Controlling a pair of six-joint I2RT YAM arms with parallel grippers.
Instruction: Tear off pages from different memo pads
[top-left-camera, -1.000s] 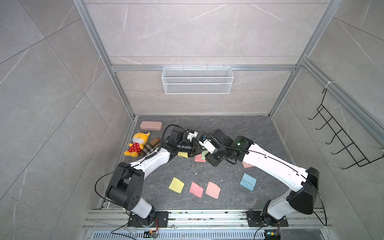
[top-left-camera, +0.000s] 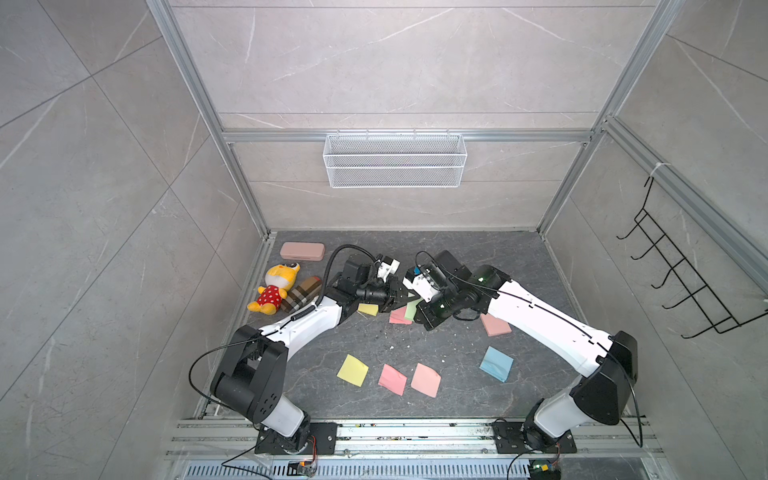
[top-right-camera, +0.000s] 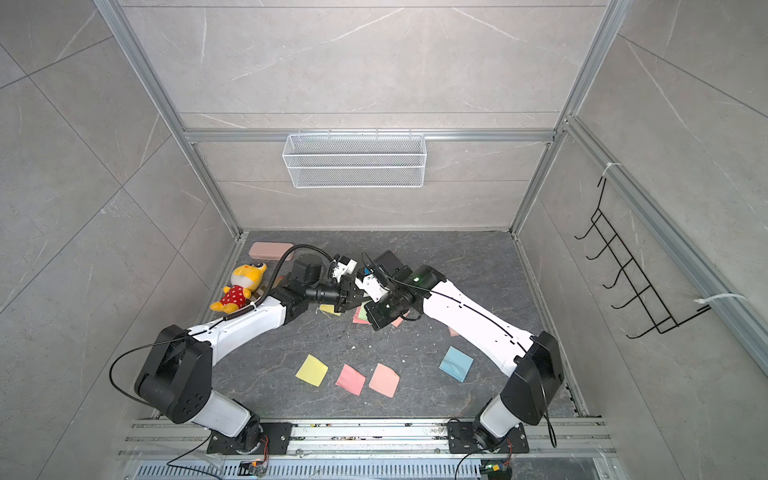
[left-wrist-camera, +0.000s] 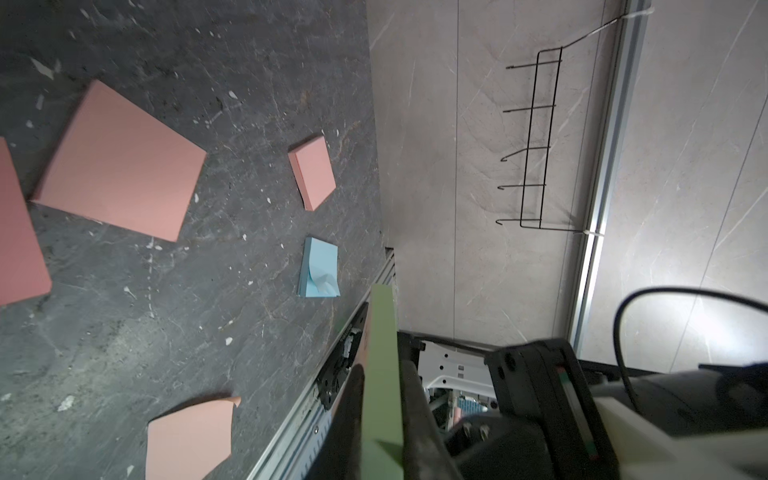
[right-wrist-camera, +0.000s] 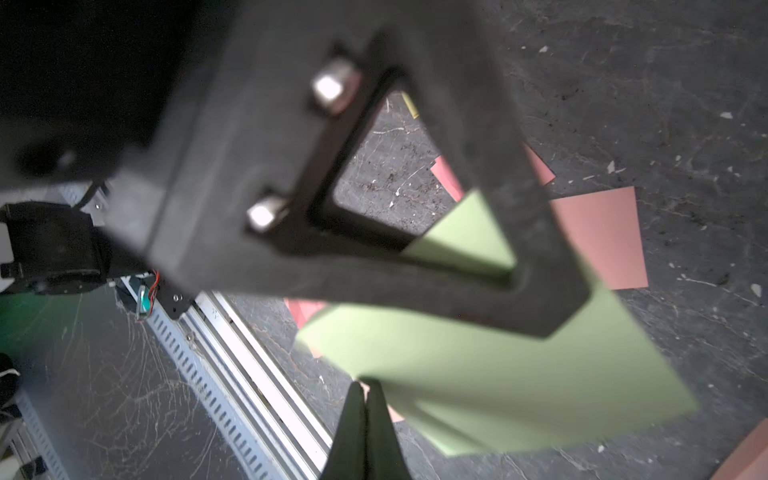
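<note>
My left gripper is shut on a green memo pad (left-wrist-camera: 382, 336), which stands edge-on between its fingers in the left wrist view. My right gripper is beside it, shut, its fingertips at the edge of a loose-looking pale green sheet (right-wrist-camera: 520, 376); whether they pinch it is unclear. In both top views the two grippers meet above the middle of the floor, largely hiding the green pad. Pink pads (left-wrist-camera: 120, 160), a smaller pink pad (left-wrist-camera: 312, 172) and a blue pad (left-wrist-camera: 320, 268) lie below.
Yellow (top-left-camera: 352, 369) and pink (top-left-camera: 425, 380) sheets lie along the front. A plush toy (top-left-camera: 276, 288) and a pink case (top-left-camera: 301, 250) sit at the left. A wire basket (top-left-camera: 394, 160) and a hook rack (top-left-camera: 688, 280) hang on the walls. The back right floor is clear.
My right gripper and forearm have shifted slightly rightward and upward in the top left view, and its cable has moved. The left arm is nearly still.
</note>
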